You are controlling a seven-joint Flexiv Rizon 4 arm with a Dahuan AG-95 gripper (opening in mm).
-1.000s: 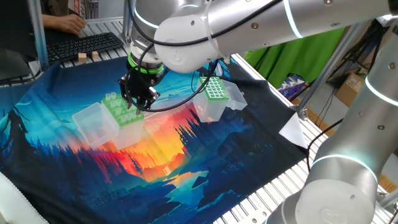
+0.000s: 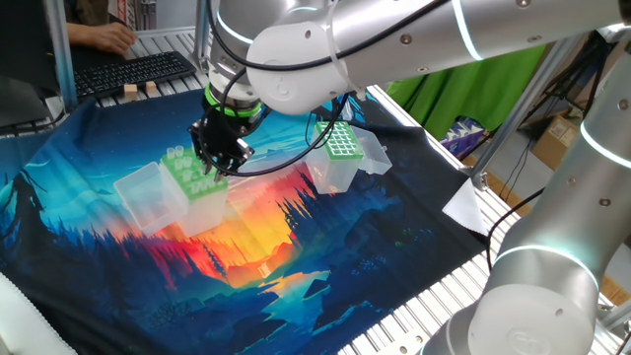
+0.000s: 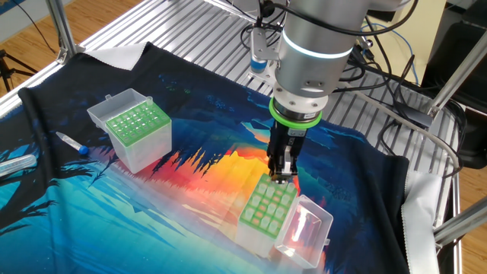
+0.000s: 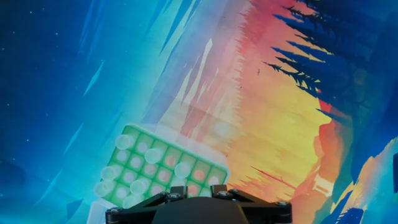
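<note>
A translucent box with a green perforated top (image 3: 268, 207) stands on the cloth, its clear lid (image 3: 304, 232) folded open beside it. Several pale round caps stick up from its grid (image 4: 152, 155), while other holes look lower or empty. My gripper (image 3: 282, 180) points down over one edge of this box. In the wrist view the gripper shows two fingertips apart, with part of the green grid between them and nothing visibly held. How far the tips are above the grid is hard to tell. A second box with a green grid (image 3: 138, 124) stands apart, lid open.
A blue-capped marker (image 3: 74, 144) lies near the second box. A keyboard (image 2: 133, 72) and a person's hand (image 2: 108, 37) are at the table's far side. Between the two boxes the printed cloth (image 3: 205, 175) is clear.
</note>
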